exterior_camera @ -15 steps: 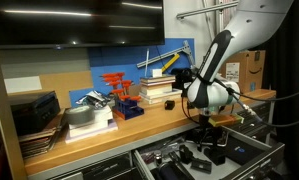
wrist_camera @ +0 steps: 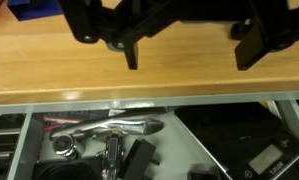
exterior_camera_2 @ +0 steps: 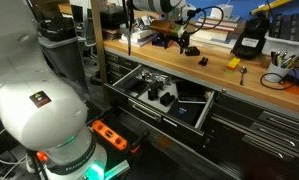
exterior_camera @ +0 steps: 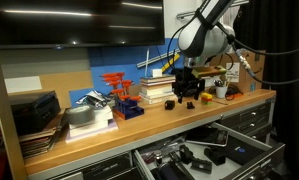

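Observation:
My gripper stands open above the wooden counter [wrist_camera: 179, 72], its two fingers [wrist_camera: 121, 40] spread wide. Bare wood shows between them, and nothing is held. Beside the right finger, a small dark object [wrist_camera: 239, 30] is partly hidden. In exterior view 1 the gripper [exterior_camera: 189, 93] hangs over the counter's front part. Below it an open drawer [exterior_camera_2: 179, 120] holds several dark items. The wrist view shows a shiny metal tool [wrist_camera: 134, 126] and a black device with a small display [wrist_camera: 229, 135] inside.
Small black objects [exterior_camera: 169, 104] sit on the counter close to the gripper. Stacked books [exterior_camera: 157, 88], a blue rack [exterior_camera: 117, 82] of red-handled tools and a roll of grey tape stand along the back and left. A cup of tools [exterior_camera_2: 276, 76] is at the far side.
The arm has risen from low over the open drawer and moved back over the counter. The drawer and its contents look unchanged.

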